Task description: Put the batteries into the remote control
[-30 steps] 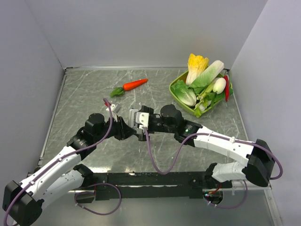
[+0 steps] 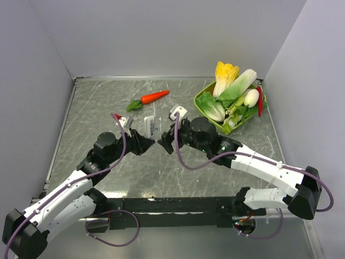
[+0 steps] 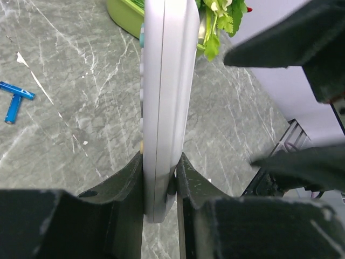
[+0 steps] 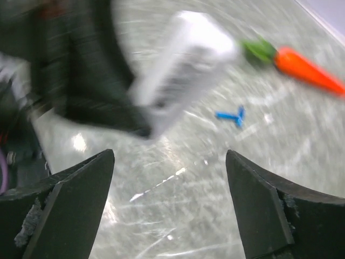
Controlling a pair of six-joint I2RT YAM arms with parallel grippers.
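Note:
My left gripper [image 2: 146, 142] is shut on the white remote control [image 2: 149, 127] and holds it above the worktop. In the left wrist view the remote [image 3: 170, 97] stands edge-on between the fingers, its button side facing left. In the right wrist view the remote [image 4: 186, 65] is blurred, so its battery bay cannot be made out. My right gripper [image 2: 166, 143] is just right of the remote, apart from it. Its fingers [image 4: 81, 202] are spread, with nothing between them in the right wrist view. Two loose blue batteries lie on the worktop.
A small blue T-shaped object [image 4: 233, 115] lies on the grey marbled worktop [image 2: 108, 172]. Behind the remote rests a carrot [image 2: 154, 96]. A green basket [image 2: 200, 112] of vegetables occupies the back right. The front middle of the worktop is clear.
My right gripper was against the remote; it has pulled away to the right and turned. The left gripper has shifted slightly left, still holding the remote.

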